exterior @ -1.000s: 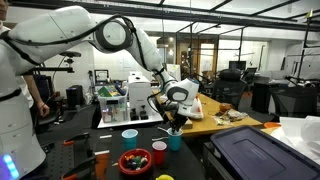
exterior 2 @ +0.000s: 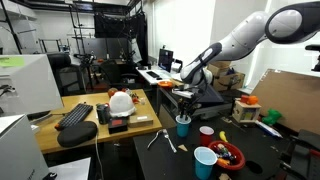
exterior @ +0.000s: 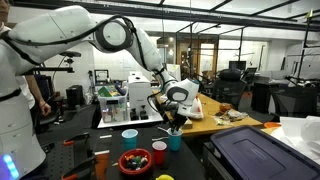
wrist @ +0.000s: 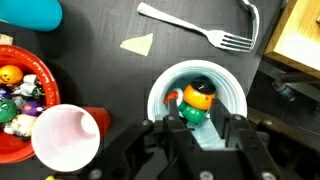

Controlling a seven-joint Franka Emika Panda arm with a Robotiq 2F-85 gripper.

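In the wrist view, a light blue cup (wrist: 234, 96) stands below my gripper, with small orange, green and red items (wrist: 198, 93) inside it. The fingers (wrist: 183, 138) reach over the near part of the cup's mouth, apart from each other. No item is clearly held between them. From the side, the same blue cup (exterior: 175, 142) sits on the dark table with the gripper (exterior: 178, 127) right at its rim. In the second exterior view the cup (exterior 2: 183, 130) is upright under the gripper.
A red bowl (exterior: 135, 162) of small items, a red cup (exterior: 159, 153) and another blue cup (exterior: 130, 138) stand to one side. A fork (wrist: 205, 31) lies on the table beyond the blue cup. A dark closed bin lid (exterior: 262, 155) takes up the right.
The arm and gripper stay nearly in place over the blue cup. Nothing on the table has visibly moved.
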